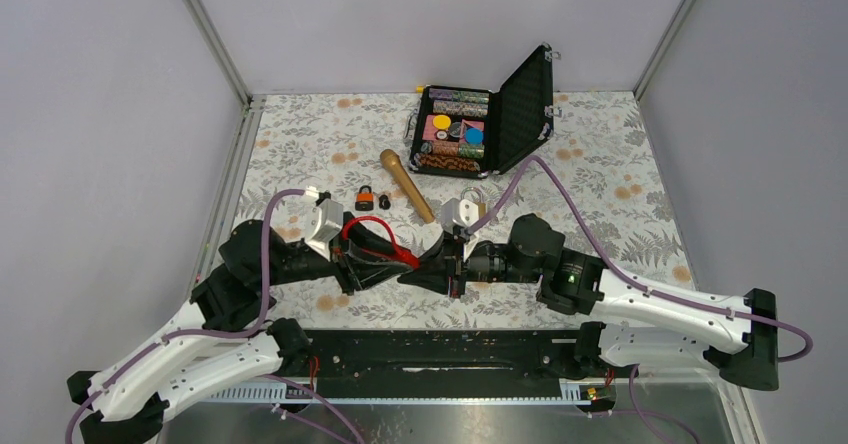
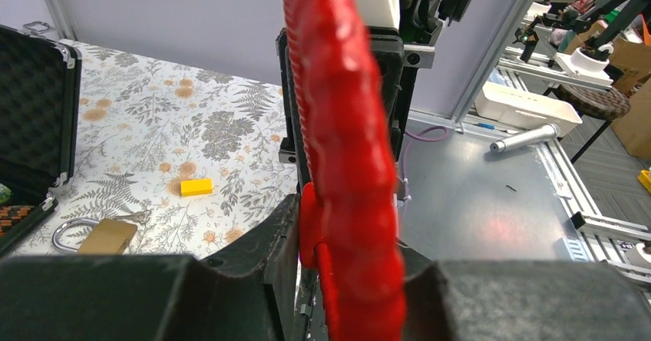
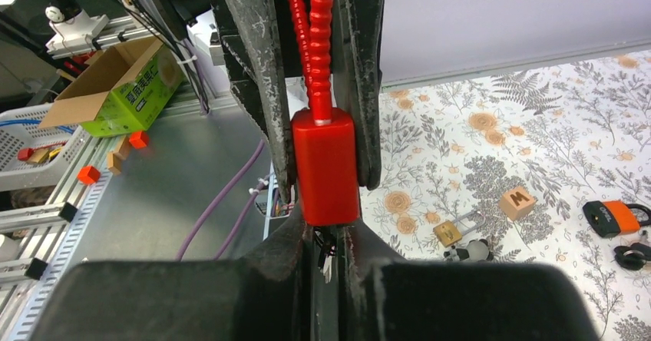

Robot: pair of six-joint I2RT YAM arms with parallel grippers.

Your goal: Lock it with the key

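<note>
My left gripper (image 1: 396, 265) is shut on a red padlock with a long ribbed red cable (image 1: 374, 220). From the right wrist view, the lock's red body (image 3: 327, 168) sits upright between the left gripper's dark fingers. My right gripper is shut right below that body, its fingertips close against the bottom. A small dark and silvery piece (image 3: 328, 262), seemingly the key, shows between them; whether it sits in the keyhole is hidden. In the left wrist view the cable (image 2: 349, 157) covers much of the lock.
Behind the arms lie a wooden handle (image 1: 408, 186), an orange-black padlock (image 1: 364, 199) and a brass padlock (image 2: 107, 237). An open black case (image 1: 452, 166) stands at the back. A yellow block (image 2: 196, 187) and a wooden letter block (image 3: 517, 202) rest on the patterned table.
</note>
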